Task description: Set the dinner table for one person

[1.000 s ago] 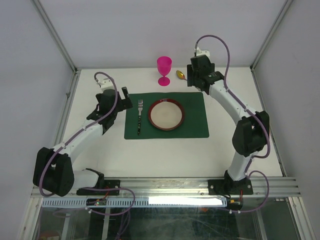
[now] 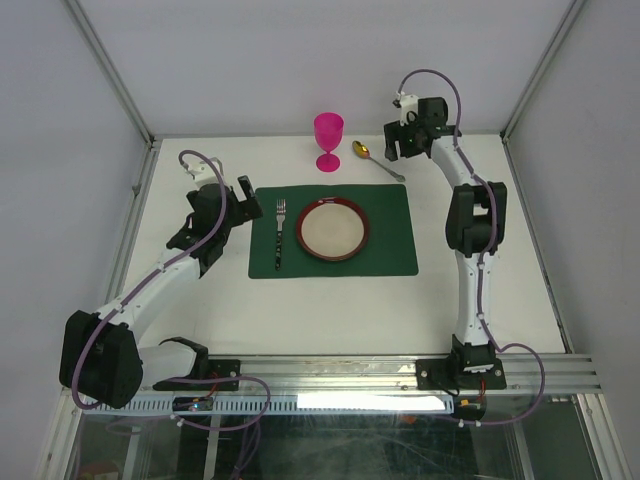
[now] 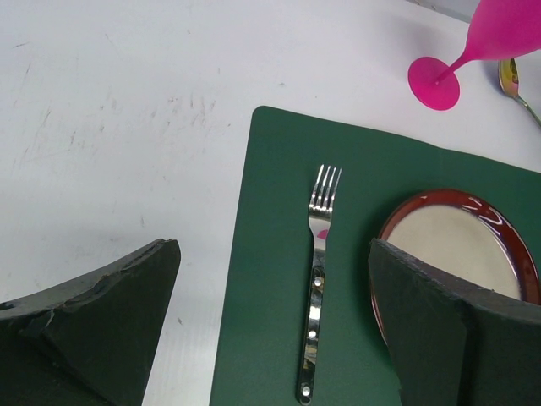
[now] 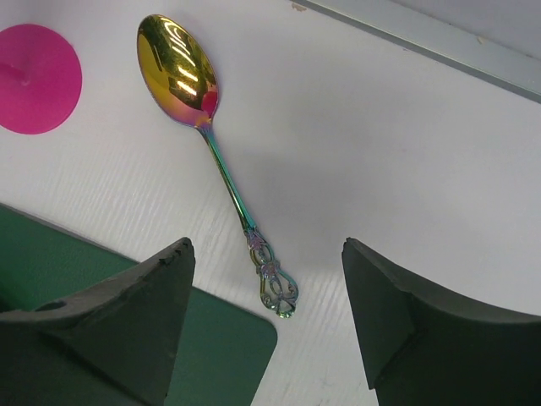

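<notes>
On the dark green placemat [image 2: 390, 245] lie a brown-rimmed plate [image 2: 333, 230] and, to its left, a fork [image 3: 314, 292] with tines pointing away. Behind the mat, a pink goblet [image 2: 328, 135] stands upright on the white table. A shiny gold spoon [image 4: 177, 72] rests on the table to the goblet's right, its ornate handle end close to the mat's back right corner. My right gripper is open over that handle, fingers apart on either side and touching nothing visible. My left gripper hangs open above the mat's left part, nothing between its fingers.
The table's raised back edge [image 4: 423, 42] runs behind the spoon and goblet. Bare white table [image 2: 330, 315] lies in front of the mat, with more free room to its left and right.
Over the last second my right gripper moved right, uncovering the spoon's handle in the top view. The left arm has shifted slightly. Tableware has not moved.
</notes>
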